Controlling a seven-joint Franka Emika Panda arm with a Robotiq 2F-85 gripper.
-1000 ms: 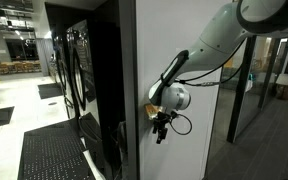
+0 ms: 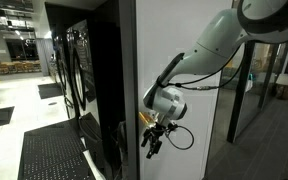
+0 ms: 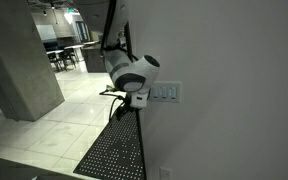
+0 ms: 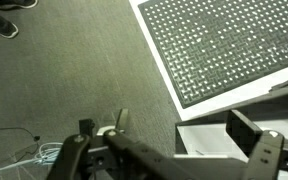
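Observation:
My gripper stands open in the wrist view, its two dark fingers wide apart with nothing between them. Below them shows a white wall edge or ledge [image 4: 206, 138], with floor beyond. In exterior view 1 the gripper [image 2: 155, 140] points downward in front of the pale wall panel [image 2: 189, 150], near its left edge. From exterior view 2, the arm's round white joint [image 3: 136, 73] is beside a row of wall switches [image 3: 166, 92] and hides most of the gripper. Whether the gripper touches the wall cannot be told.
A black perforated mat [image 4: 224, 45] lies on the floor beyond the wall. Dark cabinets [image 2: 76, 70] line the left side. A loose cable [image 2: 191, 138] loops beside the gripper. A person's shoe [image 4: 8, 31] shows at the wrist view's upper left.
In exterior view 1 my gripper has moved slightly downward, and the arm's wrist has shifted a little. The surroundings look the same.

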